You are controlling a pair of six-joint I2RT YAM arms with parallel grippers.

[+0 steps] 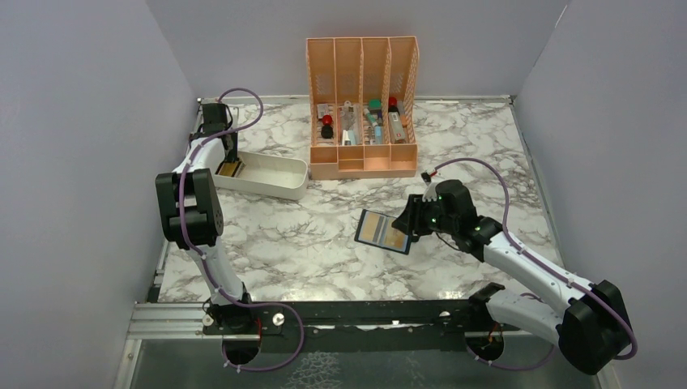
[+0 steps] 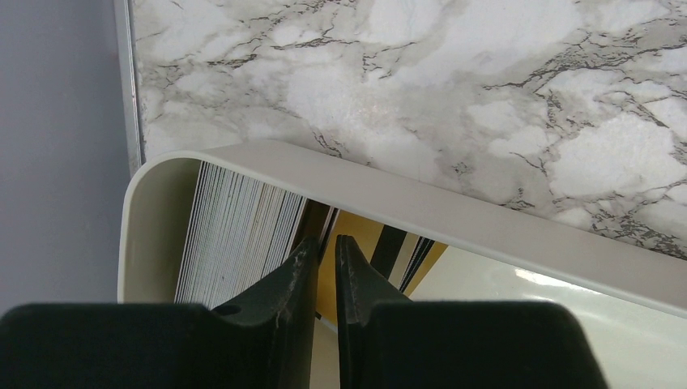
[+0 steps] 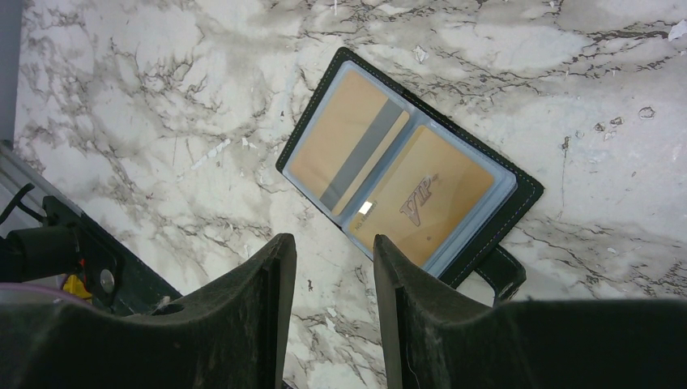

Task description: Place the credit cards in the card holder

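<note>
In the left wrist view, a row of white card edges (image 2: 235, 227) stands at one end of the white tray (image 2: 486, 219), with gold cards (image 2: 360, 231) leaning beside them. My left gripper reaches down into that end, its fingertips a narrow gap apart at the cards; a thin dark card edge runs by the left tip, and whether it lies between the tips is unclear. The card holder (image 3: 531, 190) lies open and flat on the table, showing a gold VIP card (image 3: 429, 190) in one pocket and a striped card (image 3: 344, 138) in the other. Over its near edge, my right gripper is open and empty.
An orange compartment box (image 1: 364, 166) with small items stands at the back centre. Walls flank the marble table, the left one close to my left arm. Bare marble (image 1: 275, 235) lies between tray and holder.
</note>
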